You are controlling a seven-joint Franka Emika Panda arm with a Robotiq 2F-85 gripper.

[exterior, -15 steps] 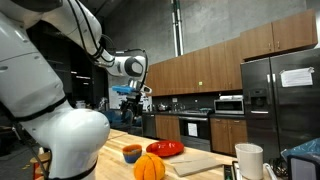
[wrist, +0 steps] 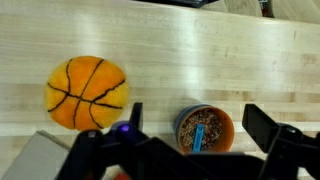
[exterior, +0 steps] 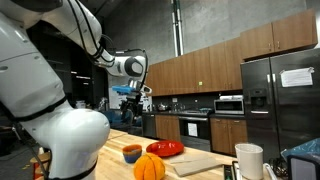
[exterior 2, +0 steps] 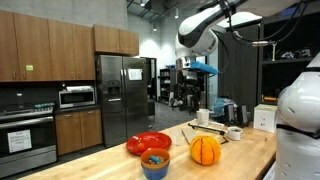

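High above the table hangs my gripper, its two dark fingers spread wide apart and nothing between them. An orange basketball-patterned ball (wrist: 87,93) lies to the left in the wrist view. Below the space between the fingers, toward the right one, stands a blue bowl with an orange inside (wrist: 223,128). It holds brown bits and a blue piece (wrist: 205,130). In exterior view 2 the bowl (exterior 2: 155,170) is left of the ball (exterior 2: 205,151); they stand apart.
A red plate (exterior 2: 147,142) lies behind the bowl. In exterior view 1 a light board (exterior: 194,164) lies right of the plate, and a white canister (exterior: 249,160) stands farther right. Bare wood shows across the upper part of the wrist view.
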